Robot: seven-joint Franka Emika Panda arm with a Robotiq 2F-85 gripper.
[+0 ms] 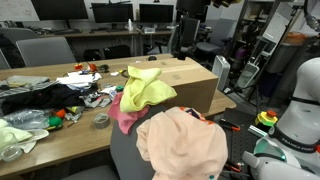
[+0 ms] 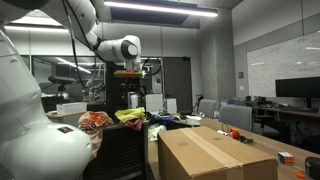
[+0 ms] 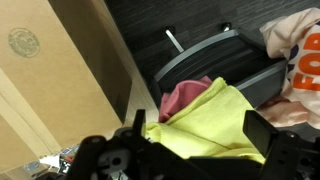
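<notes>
The yellow cloth (image 1: 147, 90) lies draped over the top of a dark chair back (image 1: 122, 148), with a pink cloth (image 1: 124, 117) under it. A pale peach cloth (image 1: 182, 145) hangs farther forward; orange letters show on it in the wrist view. My gripper is open in the wrist view, its two dark fingers (image 3: 262, 131) wide apart. The yellow cloth (image 3: 210, 128) appears in the gap, below the gripper and not held. In exterior view 2 the arm reaches down from above, over the yellow cloth (image 2: 130, 117).
A large cardboard box (image 1: 185, 83) stands beside the cloths. The wooden table (image 1: 60, 143) to the left carries clothes, a tape roll (image 1: 101, 121) and several small items. Monitors (image 1: 112, 13) stand at the back.
</notes>
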